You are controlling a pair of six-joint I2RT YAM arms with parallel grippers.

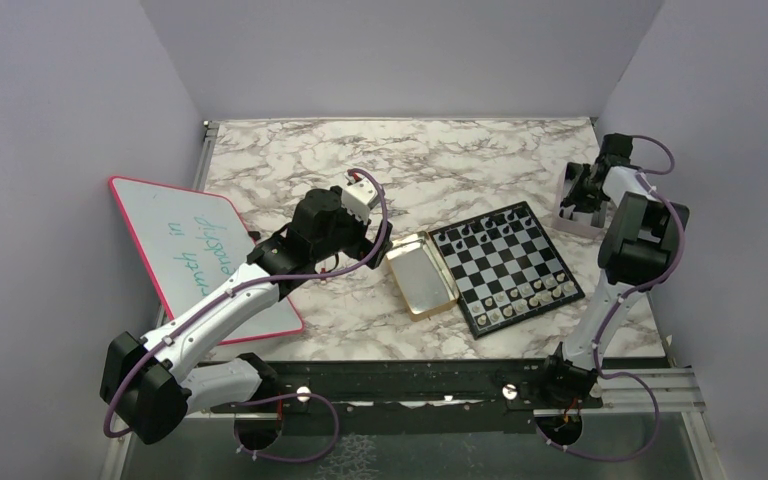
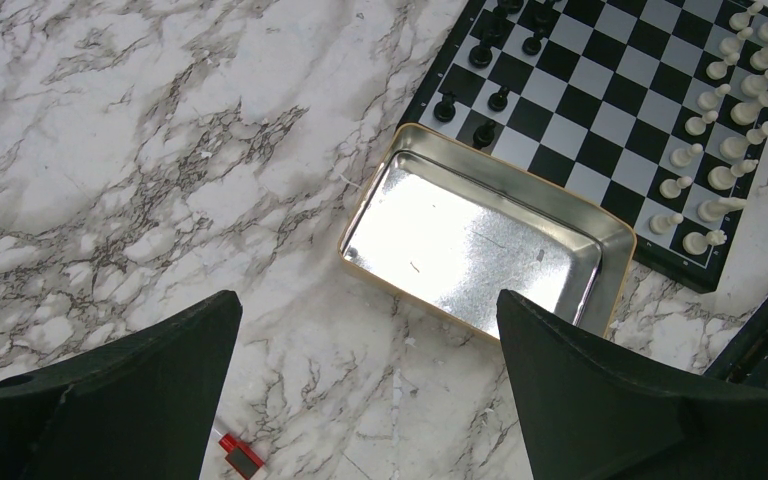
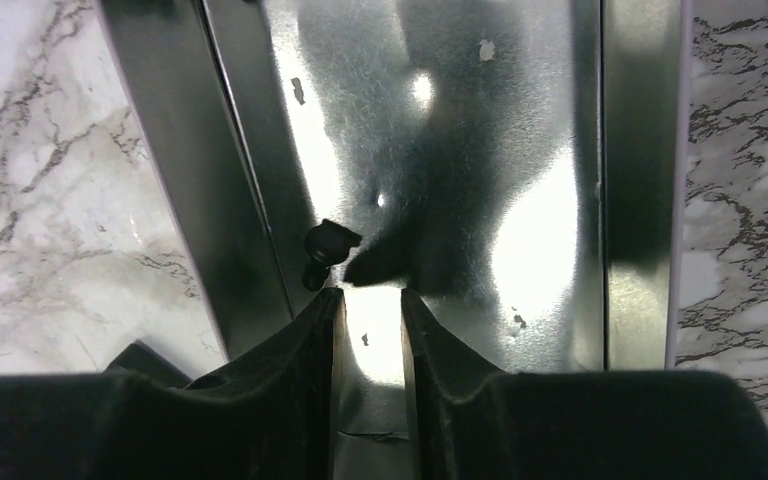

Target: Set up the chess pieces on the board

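Note:
The chessboard (image 1: 508,260) carries white pieces (image 2: 722,178) along the near side and black pieces (image 2: 480,55) on the far side. At the right, my right gripper hangs in a metal box (image 3: 640,180), its fingers slightly apart with nothing seen between them. A black chess piece (image 3: 328,243) lies on the box floor just beyond the fingertips. My left gripper stands open over the table, left of the board, beside an empty tin tray (image 2: 460,240).
A whiteboard (image 1: 185,250) with writing lies at the left. A small red object (image 2: 240,455) lies below the left gripper. The back of the marble table (image 1: 400,150) is clear.

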